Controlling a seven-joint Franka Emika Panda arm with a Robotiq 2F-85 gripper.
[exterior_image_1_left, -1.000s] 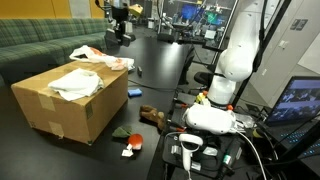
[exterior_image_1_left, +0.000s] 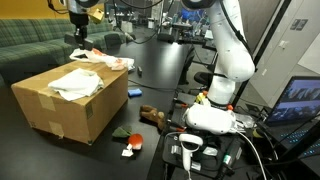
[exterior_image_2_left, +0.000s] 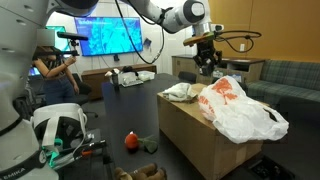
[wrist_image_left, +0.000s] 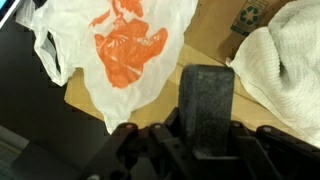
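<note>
Over the far part of the cardboard box (exterior_image_1_left: 58, 112) hangs my gripper (exterior_image_1_left: 81, 41), shut on a dark object. That black object (wrist_image_left: 207, 100) fills the middle of the wrist view and hides most of the fingers; what it is I cannot tell. Below, a white plastic bag with orange print (wrist_image_left: 132, 48) lies on the box to one side. A white cloth (wrist_image_left: 285, 68) rests on the other side. Exterior view 2 shows the bag (exterior_image_2_left: 243, 115) draped over the box edge and the cloth (exterior_image_2_left: 180, 92) beyond it.
On the dark table beside the box sit a red tomato-like item (exterior_image_2_left: 131, 141), a green item (exterior_image_2_left: 150, 143) and a brown object (exterior_image_1_left: 152, 115). A blue item (exterior_image_1_left: 134, 93) lies farther back. The table in front of the box is mostly bare.
In exterior view 1 my gripper has moved left, from beyond the box's right side to above the box. The box, bag and cloth look unmoved.
</note>
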